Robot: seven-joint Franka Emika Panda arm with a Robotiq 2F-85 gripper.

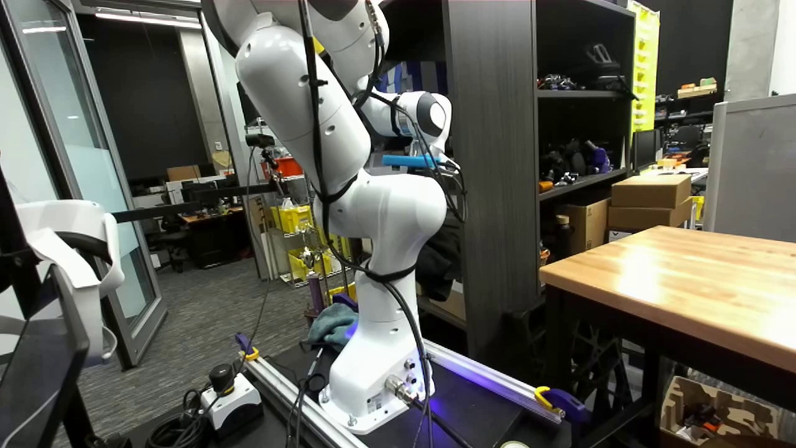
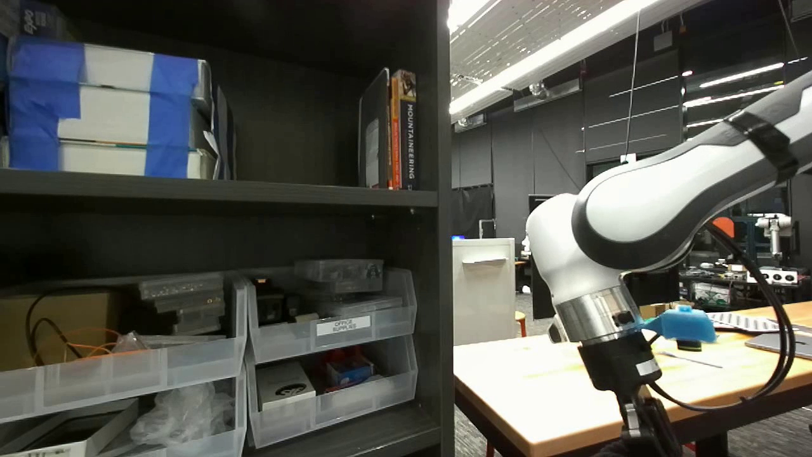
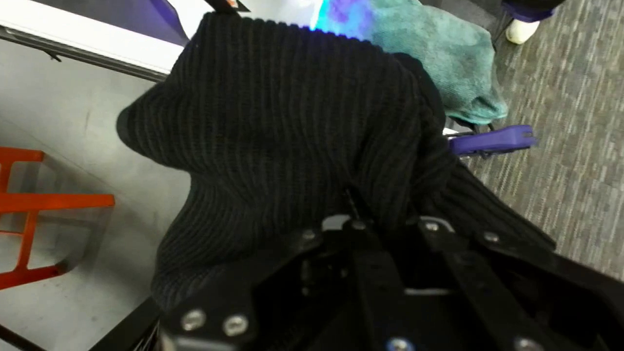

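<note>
A black ribbed cloth (image 3: pixel 281 117), knitted like a sweater, fills the middle of the wrist view and hangs in loose folds. My gripper is shut on it; the fabric bunches between the fingertips. In exterior view 1 part of the dark cloth (image 1: pixel 440 257) shows behind the arm's white base column, which hides the gripper. At the bottom edge of exterior view 2 the gripper (image 2: pixel 647 434) is only partly in frame.
A teal towel (image 3: pixel 438 64) and a purple clamp (image 3: pixel 494 140) lie near the arm's base. An orange stool (image 3: pixel 35 202) stands on the floor. The dark shelf unit (image 1: pixel 492 186) rises close beside the arm, and a wooden table (image 1: pixel 686 276) is to the right.
</note>
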